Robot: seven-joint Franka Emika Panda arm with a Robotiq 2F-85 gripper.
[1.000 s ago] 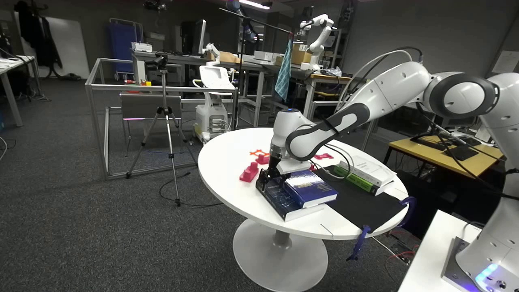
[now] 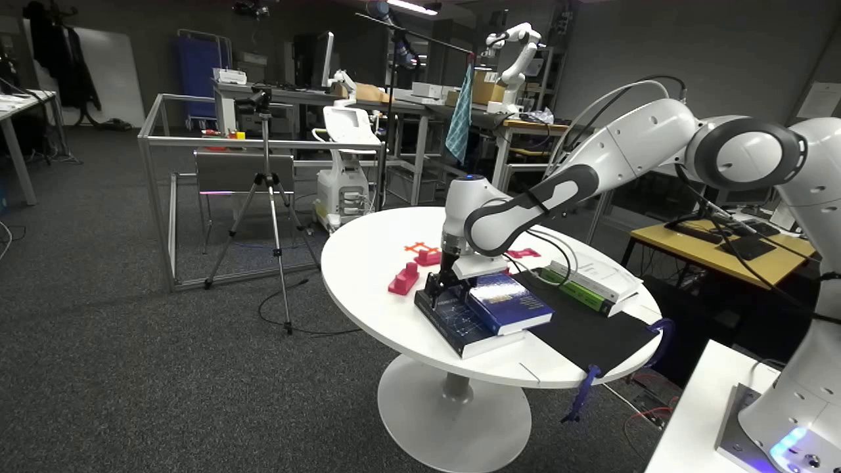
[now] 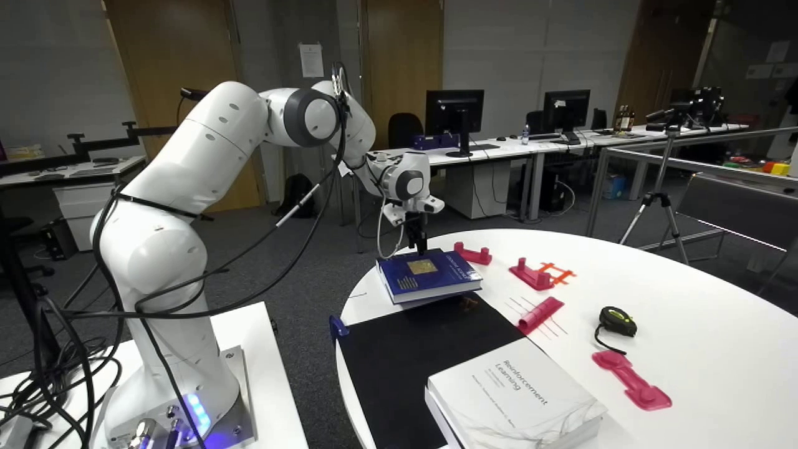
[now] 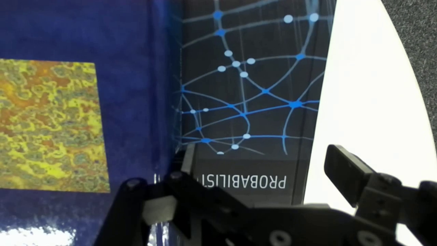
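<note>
A thick blue book (image 2: 510, 301) with a yellow picture on its cover lies on top of a black book (image 2: 454, 316), which has a blue network pattern. The black cover shows on one side, with part of the word "PROBABILIST" readable in the wrist view. My gripper stands open at these books, pointing down. One finger sits over the black cover right at the blue book's side, seemingly touching it. The other finger (image 4: 346, 170) is out past the black book's outer edge, above the white table. Nothing is clamped between them.
A black mat (image 3: 419, 359) covers part of the round white table (image 3: 718, 337). On it stands a white "Reinforcement Learning" book (image 3: 516, 396) atop a green one (image 2: 579, 292). Red plastic parts (image 3: 532, 274) and a tape measure (image 3: 618, 320) lie farther along; the table's rim is close by my gripper.
In exterior view 1 the blue book has shifted slightly to the right over the black book, and my gripper has moved the same way. The black book looks unmoved.
</note>
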